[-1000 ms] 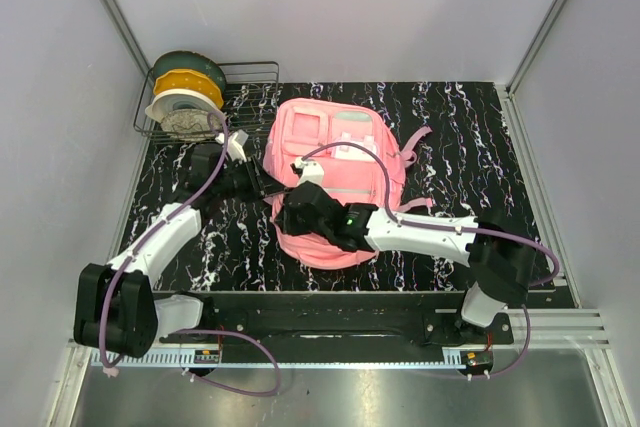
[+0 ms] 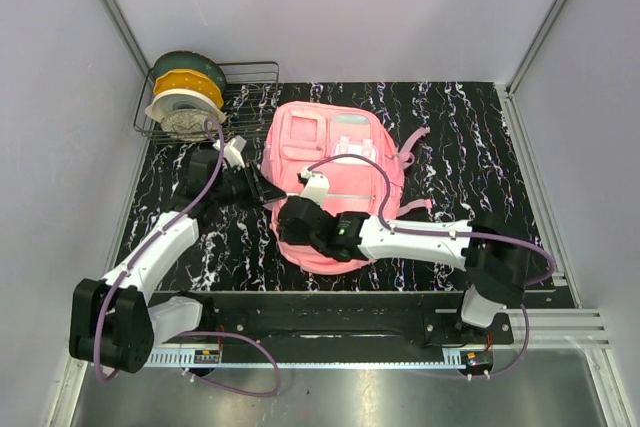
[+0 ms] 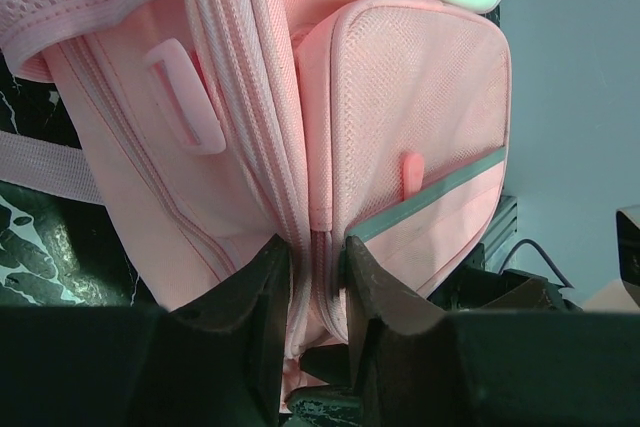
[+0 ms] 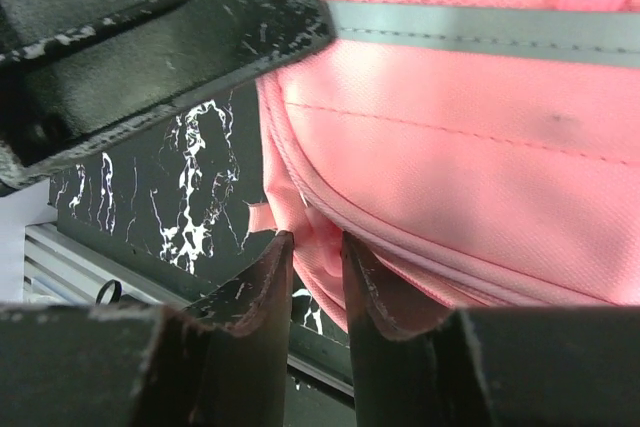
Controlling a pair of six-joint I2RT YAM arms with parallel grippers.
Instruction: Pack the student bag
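A pink backpack (image 2: 335,137) lies on the dark marbled table, its front panel up. At its left side my left gripper is shut on the seam edge of the bag, with a pink zipper pull (image 3: 413,175) and grey strip nearby in the left wrist view. Lower down on that same side, at the bag's near-left corner, is my right gripper. Its fingers stand slightly apart, and pink fabric shows in the gap. Whether they touch that fabric is hard to tell. The bag's inside is hidden.
A wire rack (image 2: 252,72) holding several plates stands at the back left. Both arms' grippers are close together; a black finger of the left one crosses the right wrist view. Straps (image 2: 413,139) stick out at the bag's right, where the table is clear.
My right gripper has shifted slightly toward the table's front edge along the bag's left side. The left arm has moved only a little, and the bag lies almost as before.
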